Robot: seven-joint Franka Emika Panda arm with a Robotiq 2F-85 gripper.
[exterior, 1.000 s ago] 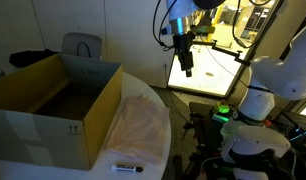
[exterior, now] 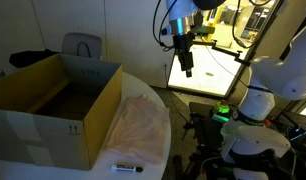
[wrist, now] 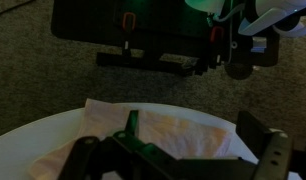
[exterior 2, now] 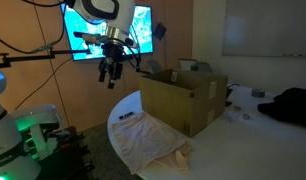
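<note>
My gripper is held above the table's edge with its dark fingers (wrist: 131,123) spread wide; nothing shows between them. In exterior view 1 the gripper (exterior: 176,58) hangs high, beyond the cloth and to its right. A pale peach cloth (exterior: 139,128) lies loosely spread on the white table, with uneven edges. Part of that cloth (wrist: 173,128) shows beneath the gripper in the wrist view. An open cardboard box (exterior: 38,142) stands beside it, and its inside can be seen in exterior view 1. Near the table's edge lies a small dark, marker-like object (exterior: 127,168), apart from the cloth.
A grey chair (exterior: 83,44) stands behind the table. Dark items (exterior 2: 258,93) lie at the far side, past the box. White table surface (exterior 2: 238,150) is clear in front of the box. The robot's base stands beside the table's edge.
</note>
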